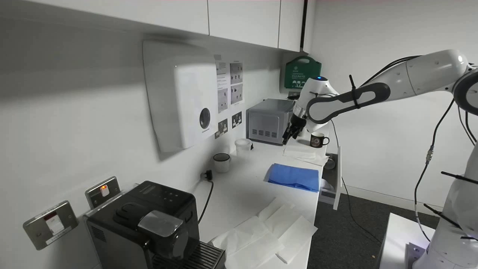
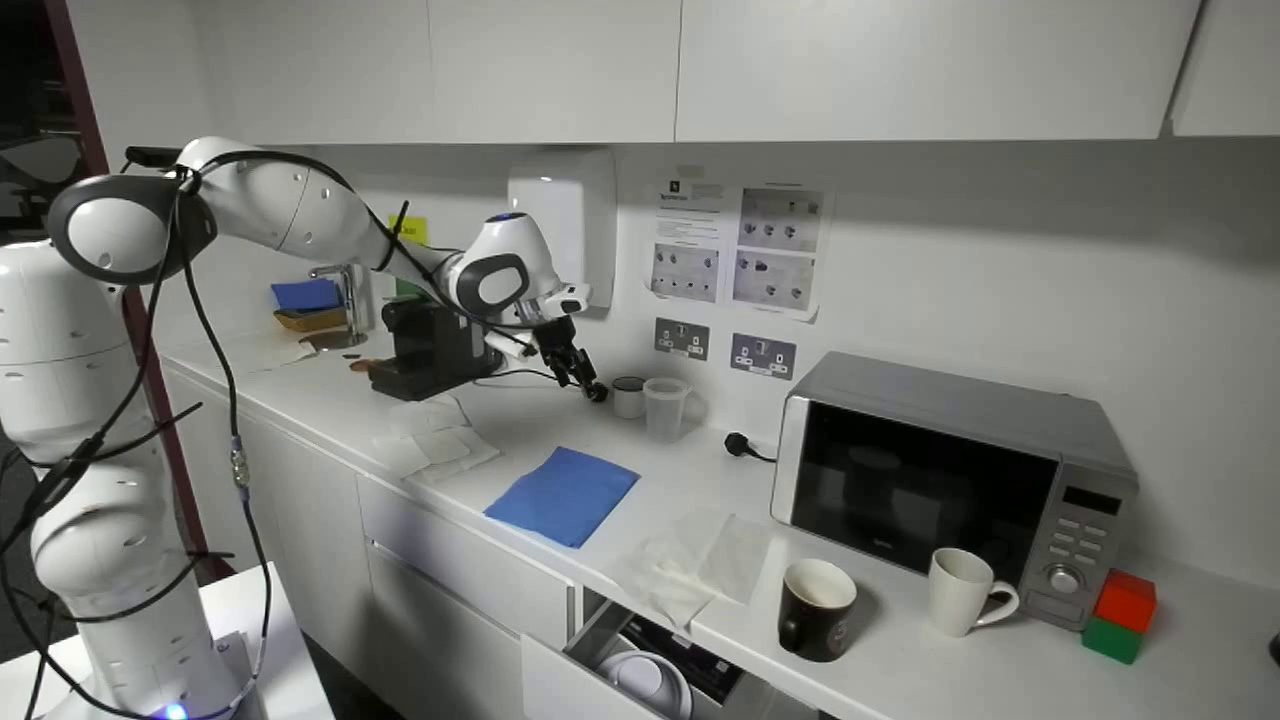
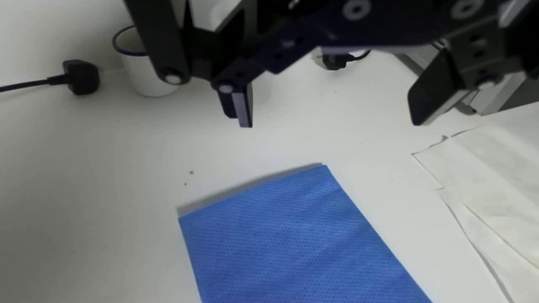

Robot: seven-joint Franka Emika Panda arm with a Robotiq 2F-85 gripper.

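The blue cloth (image 1: 293,177) lies flat and folded on the white counter, its edges neatly down; exterior view 2 shows the whole cloth (image 2: 564,497) near the counter's middle. Above the counter, my gripper (image 1: 287,136) hangs tilted, clear of the cloth. Wide apart in the wrist view, the two fingers of the gripper have nothing between them. Below them in that view the far end of the blue cloth (image 3: 298,242) shows, while its near end runs out of frame.
A white mug (image 2: 627,396) and a clear plastic cup (image 2: 666,409) stand by the wall. White paper sheets (image 2: 702,559) lie right of the cloth, others (image 1: 269,233) left. A dark mug (image 2: 817,608) stands near the edge, close to an open drawer (image 2: 594,678). The microwave (image 2: 948,468) is behind.
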